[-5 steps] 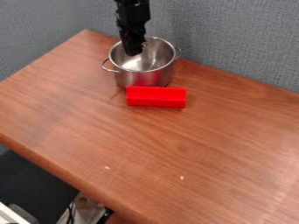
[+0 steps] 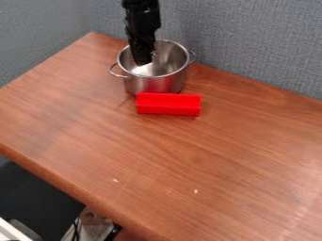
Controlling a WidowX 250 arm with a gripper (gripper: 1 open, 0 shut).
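My black gripper [image 2: 143, 56] reaches down from the top of the view to the mouth of a steel pot [image 2: 157, 83], over its left rear part. Its fingers look shut, and I see nothing clearly between them, though the tips are small and dark. A light patch shows inside the pot just below them; I cannot tell what it is. A red block [image 2: 169, 104] lies on the wooden table just in front of the pot.
The wooden table [image 2: 189, 179] is clear to the right, left and front. A grey padded wall [image 2: 251, 47] runs behind it. Past the front-left edge are a dark floor and some equipment.
My gripper has come slightly lower into the pot's mouth over the last second. The pot and red block have not visibly moved.
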